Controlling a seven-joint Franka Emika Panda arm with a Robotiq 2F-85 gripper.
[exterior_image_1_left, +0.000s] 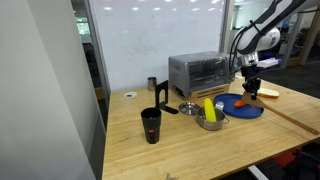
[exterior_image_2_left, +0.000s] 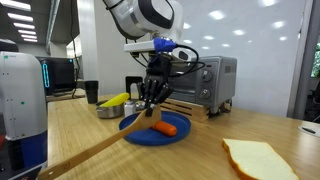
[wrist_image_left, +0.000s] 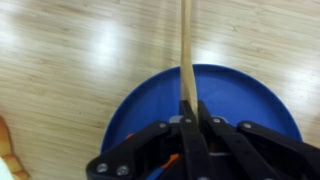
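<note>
A long wooden utensil slants across the front of the blue plate, its broad end at my gripper. My gripper is shut on this broad end, just above the plate. From the wrist, the utensil runs straight out from between the fingers, past the rim of the plate. An orange carrot-like item lies on the plate beside the gripper; the wrist view has it mostly hidden behind the fingers.
A slice of bread lies near the plate. A metal pot with a yellow item stands beside it, and a toaster oven is behind. Farther off is a black cup. The table's near middle is clear.
</note>
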